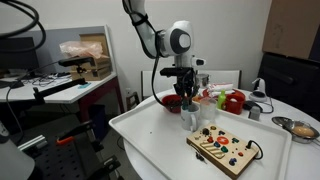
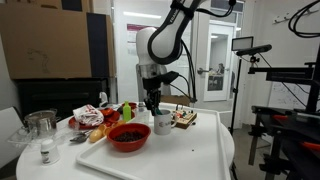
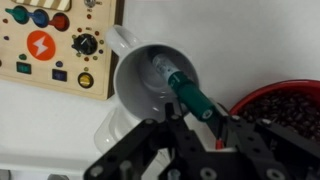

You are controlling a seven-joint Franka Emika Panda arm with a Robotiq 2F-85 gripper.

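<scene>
A white mug [image 3: 150,85] stands on the white table, its handle toward the wooden board. Inside it leans a marker [image 3: 178,80] with a grey body and a green end, the green end rising over the rim toward my gripper. My fingers are parted around that green end; whether they touch it is hard to make out. In exterior view 1 the gripper [image 1: 187,98] is directly above the mug [image 1: 190,119]. In exterior view 2 the gripper [image 2: 154,103] is small and dark above the mug [image 2: 163,123].
A red bowl of dark beans [image 3: 285,115] stands close beside the mug. On the other side lies a wooden activity board [image 1: 222,145] with knobs and switches. Bottles, containers and a red cup [image 1: 235,102] crowd the back. The table's front left is clear.
</scene>
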